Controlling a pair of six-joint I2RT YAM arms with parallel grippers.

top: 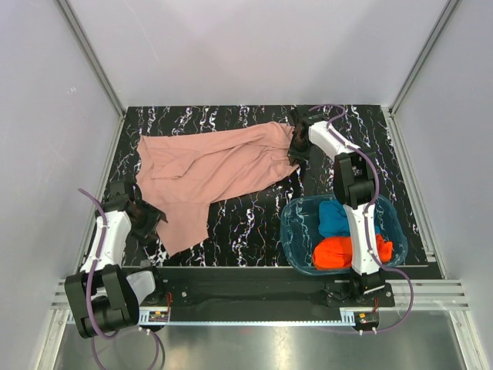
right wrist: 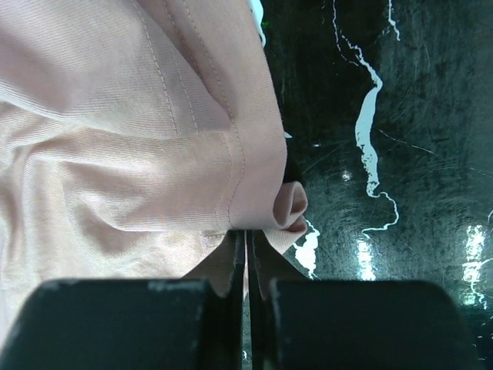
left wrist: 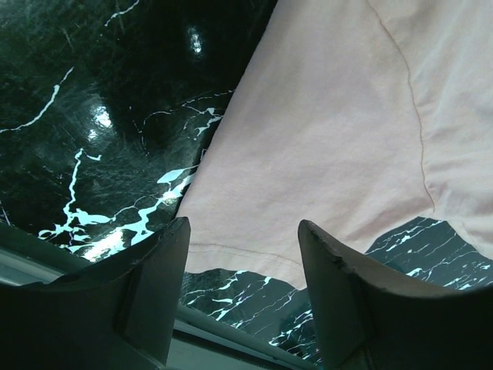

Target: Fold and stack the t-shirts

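Note:
A pink t shirt [top: 231, 166] lies spread with folds across the back left of the dark marbled table, one sleeve [top: 185, 230] reaching toward the front. Over that sleeve's end my left gripper stands open, the hem [left wrist: 246, 258] showing between its fingers with nothing gripped. At the shirt's right end, my right gripper is shut at the edge, where the cloth [right wrist: 254, 177] puckers at the fingertips and a thin sliver of pink shows between them. How much fabric is pinched is hidden.
A clear bin [top: 295, 250] at the front right holds a blue cloth [top: 333, 219] and an orange cloth [top: 333, 253]; the right arm passes over it. Bare table [top: 246, 231] lies between the sleeve and the bin. Walls border the table at the back and sides.

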